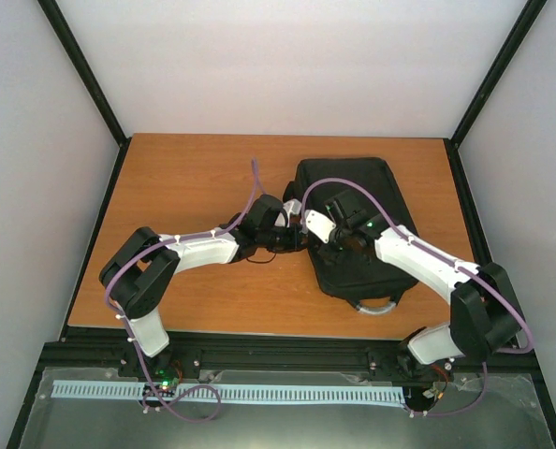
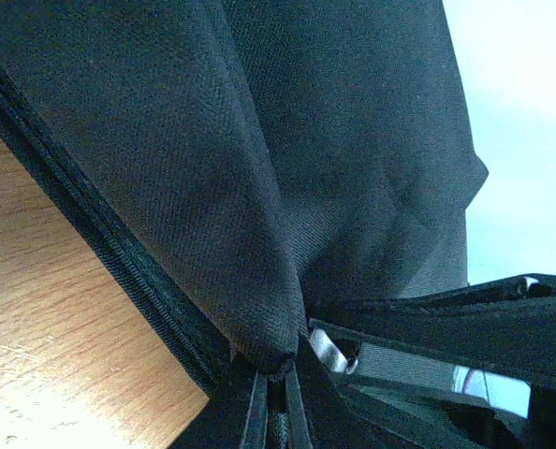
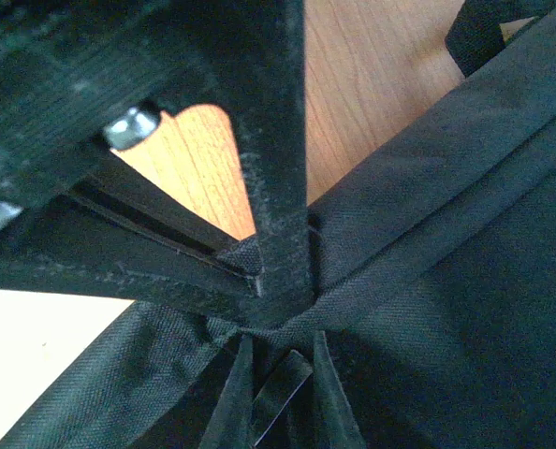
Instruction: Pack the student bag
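Note:
The black bag (image 1: 353,178) lies on the right half of the table, its handle (image 1: 376,306) toward the front. My left gripper is shut at the bag's left edge, where dark fabric and a zipper strip (image 2: 91,206) run down to its fingertips; whether cloth is between them is hard to tell. My right gripper is on the bag close by, its fingertips either side of a small dark flat tab on the cloth, apparently part open. The two grippers nearly meet, and the left one's frame fills the upper left of the right wrist view.
Bare wooden table (image 1: 194,168) lies to the left and behind the left arm. White walls and dark frame rails border the table on the back and sides. Purple cables arch over both arms.

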